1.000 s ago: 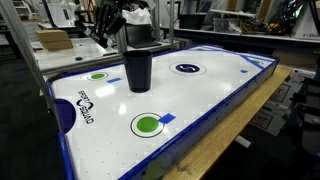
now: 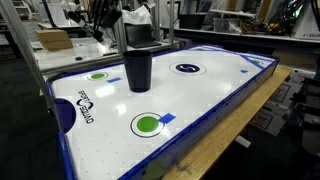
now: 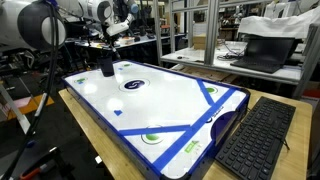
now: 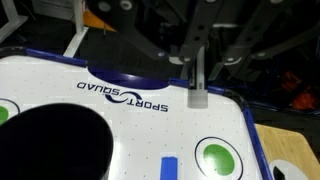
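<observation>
My gripper is shut on a pale, slim object (image 4: 198, 92), seen pointing down from between its blurred, dark fingers in the wrist view. What the object is, I cannot tell. A black round bin (image 2: 138, 71) stands upright on the white board (image 2: 195, 95). In the wrist view the bin (image 4: 55, 143) fills the lower left, its mouth open and its inside too dark to read. The held object appears to the right of the bin there, above the board and apart from the bin.
Blue tape and green dots (image 2: 147, 125) mark the board. A keyboard (image 3: 257, 138) lies beside it, and a laptop (image 3: 265, 53) stands on a table behind. Most of the board is bare.
The arm at the top of exterior view 1 has shifted slightly upward. The bin and the board stay where they were.
</observation>
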